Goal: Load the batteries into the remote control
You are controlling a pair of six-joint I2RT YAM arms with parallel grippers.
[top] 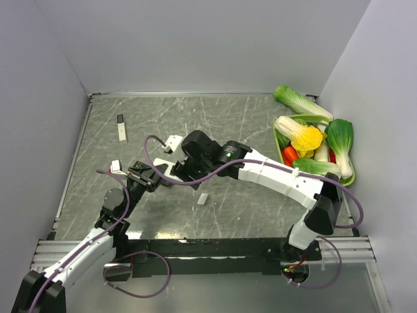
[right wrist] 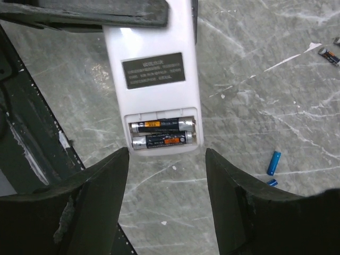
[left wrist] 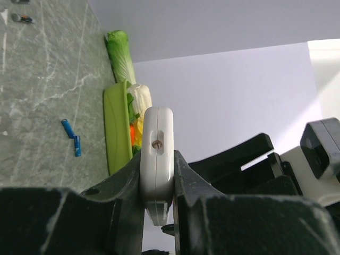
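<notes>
My left gripper is shut on the white remote control (left wrist: 157, 130), seen end-on in the left wrist view. In the right wrist view the back of the remote (right wrist: 154, 98) faces me, its compartment uncovered, with two black and silver batteries (right wrist: 162, 125) lying side by side inside. Just beyond that end of the remote, my right gripper stands open, nothing between its fingers. A small white piece (top: 202, 199), apparently the battery cover, lies on the table below the right gripper in the top view.
Two blue batteries (right wrist: 273, 163) lie on the grey marbled table (top: 247, 208). Dark batteries (right wrist: 329, 55) rest farther off. Another slim white remote (top: 122, 128) lies at the back left. A green basket of vegetables (top: 354, 171) stands at the right.
</notes>
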